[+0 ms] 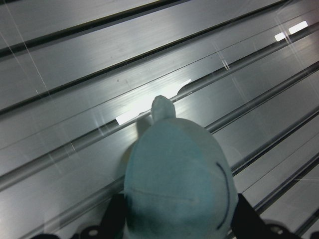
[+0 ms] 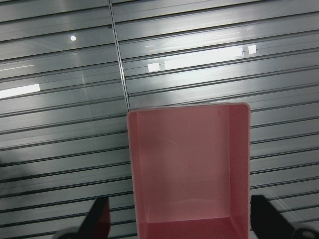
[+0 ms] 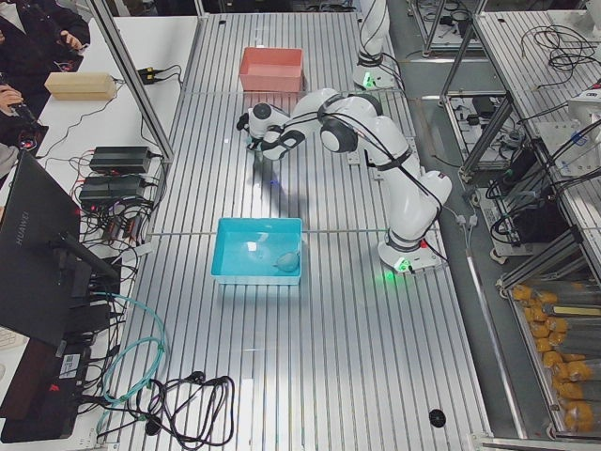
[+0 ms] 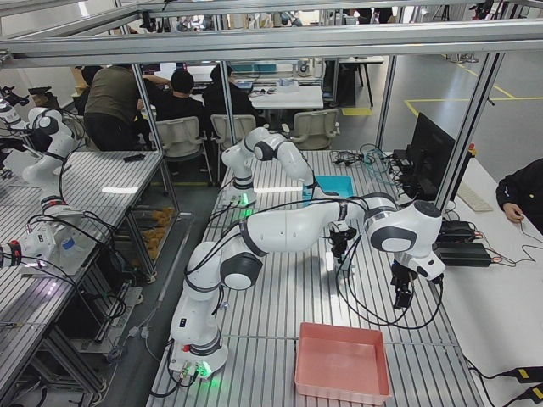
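Observation:
A light teal soft toy [image 1: 177, 174] with a small tab on top fills the lower middle of the left wrist view, between the open dark fingers of my left gripper. A pink tray [image 2: 182, 159], empty, lies below my right gripper, which stands open above it with its fingers apart. In the camera left view a blue tray [image 3: 225, 254] sits in the near middle, with a pale teal item [image 3: 286, 262] inside. The pink tray [image 4: 343, 360] also shows at the front of the camera right view.
A monitor [image 3: 38, 263] and black boxes line the table's left edge. Coiled cables [image 3: 188, 413] lie at the near left. The grooved metal table [image 3: 347, 348] is largely clear around the trays. Aluminium frame posts stand at the edges.

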